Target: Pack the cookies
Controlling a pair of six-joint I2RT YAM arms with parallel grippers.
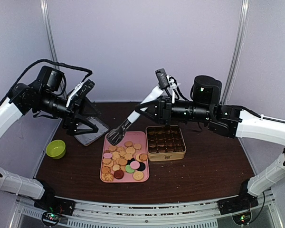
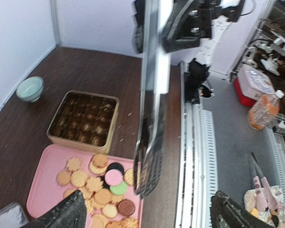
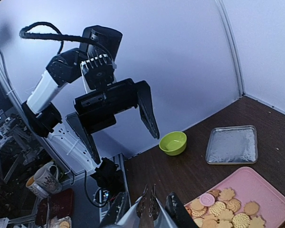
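Note:
My right gripper (image 1: 154, 108) is shut on the white handle of tongs (image 1: 141, 109), whose dark slotted head (image 1: 116, 134) hangs over the pink tray's back-left corner. My left gripper (image 1: 85, 121) stands open, apart at the left of that head. The pink tray (image 1: 123, 176) holds several cookies of assorted shapes and colours. Right of it sits a beige box (image 1: 165, 155) with a brown divided insert of small compartments (image 1: 164, 140). The tool is blurred in the left wrist view (image 2: 149, 142).
A green bowl (image 1: 55, 149) stands at the left edge. A metal tray (image 1: 92, 135) lies behind the pink tray's left side, partly hidden by the left arm. The table in front of the box is clear.

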